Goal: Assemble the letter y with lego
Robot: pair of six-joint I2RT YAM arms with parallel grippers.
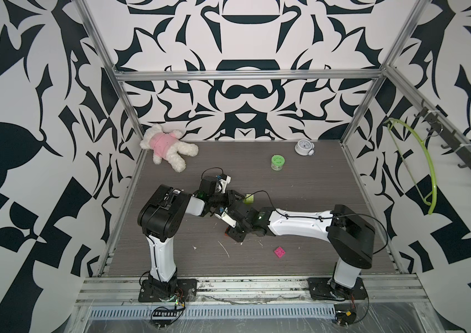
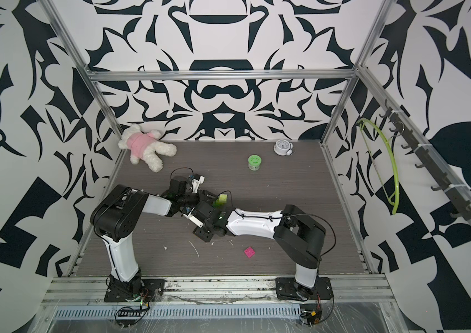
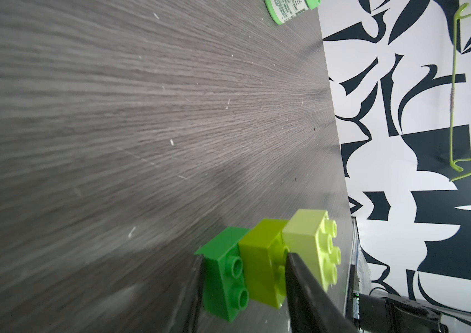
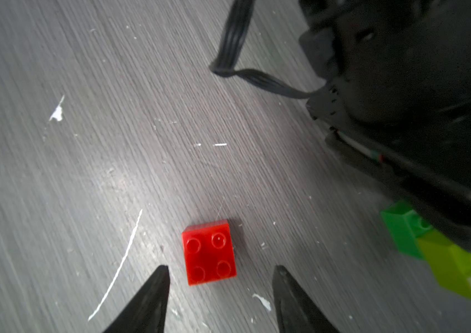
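Observation:
In the left wrist view, a green brick point(image 3: 218, 277), lime brick point(image 3: 260, 260) and pale yellow-green brick point(image 3: 307, 244) stand touching in a row. My left gripper has its fingers apart at the green and lime bricks; whether they touch is unclear. In the right wrist view, a red brick point(image 4: 209, 254) lies studs up just beyond my open right gripper, nothing held. Both grippers crowd together mid-table in the top views, mostly hiding these bricks. A pink brick point(image 1: 279, 252) lies near the front edge.
A teddy bear point(image 1: 163, 145) lies back left. A green-lidded tub point(image 1: 277, 162) and white clock point(image 1: 304, 147) stand at the back. The right half of the table point(image 1: 318, 183) is largely clear behind the right arm.

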